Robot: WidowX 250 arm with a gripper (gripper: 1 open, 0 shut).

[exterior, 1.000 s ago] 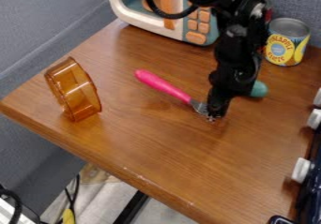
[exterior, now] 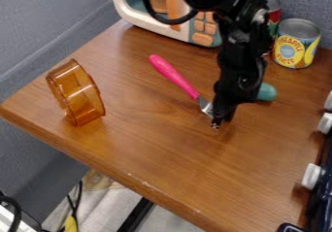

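My black gripper (exterior: 215,119) hangs low over the wooden table, at the metal end of a pink-handled utensil (exterior: 174,75). Whether its fingers are open or shut on that end is hard to see. A teal cylindrical object (exterior: 266,92) lies just behind the gripper, partly hidden. An amber translucent ring or bowl (exterior: 78,92) stands on its side at the table's left.
A toy microwave (exterior: 204,30) and two cans stand at the back, one a yellow-labelled can (exterior: 294,49). A dark appliance with white knobs (exterior: 317,178) is at the right. The front table area is clear.
The arm has shifted slightly to the left, its lower end also moving a little toward the front. The pink utensil has turned, its handle end swinging toward the back.
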